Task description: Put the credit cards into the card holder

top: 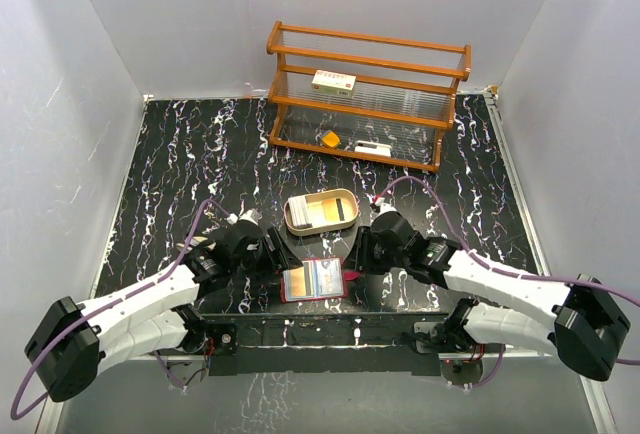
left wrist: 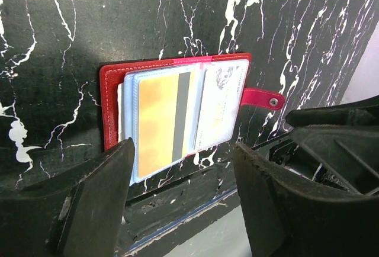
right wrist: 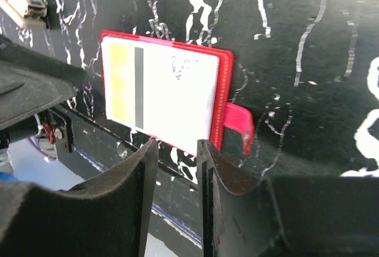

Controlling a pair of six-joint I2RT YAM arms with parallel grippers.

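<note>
The red card holder [top: 313, 280] lies flat and unfolded near the front edge, cards in its sleeves: a yellow card with a dark stripe [left wrist: 156, 124] and a white card [right wrist: 177, 97]. Its red snap strap [left wrist: 260, 97] sticks out to the right. My left gripper stands open over the holder's left side, nothing between its fingers. At the holder's right is my right gripper, open and empty, above the strap side.
A cream tray [top: 340, 194] with more cards stands just behind the holder. A wooden rack [top: 365, 159] with small boxes is at the back. The dark marbled tabletop [top: 190, 154] is clear at back left.
</note>
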